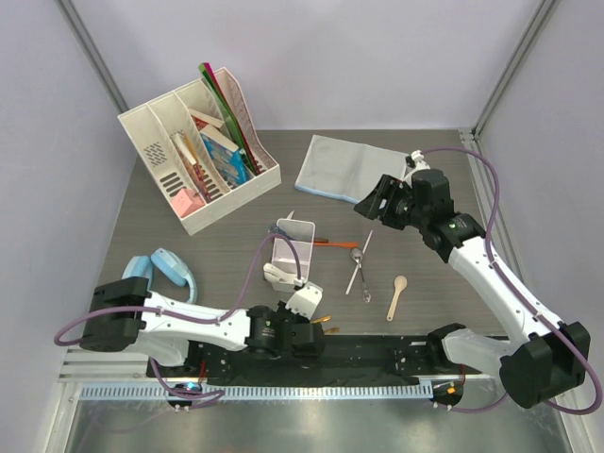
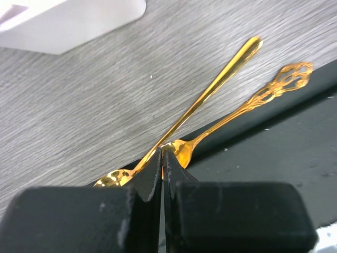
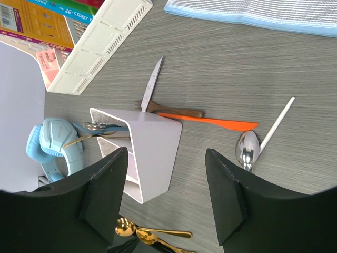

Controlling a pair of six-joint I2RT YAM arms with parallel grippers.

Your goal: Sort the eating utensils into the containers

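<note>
A white divided container (image 1: pixel 300 236) holds utensils. My left gripper is low over two gold utensils at the table's front edge, a long-handled spoon (image 2: pixel 210 89) and an ornate spoon (image 2: pixel 268 92); its fingers look close together, and whether it grips either spoon is unclear. My right gripper hangs open above the table. An orange knife (image 3: pixel 231 124), a brown fork (image 3: pixel 184 112), a steel knife (image 3: pixel 150 83), a steel spoon (image 3: pixel 247 147), a white stick (image 3: pixel 279 118) and a wooden spoon (image 1: pixel 399 287) lie around.
A large white organizer (image 1: pixel 151 142) with boxes stands back left, a folded cloth (image 1: pixel 349 165) at the back. Blue headphones (image 1: pixel 172 268) lie at the left. The table's front edge is beside the left gripper.
</note>
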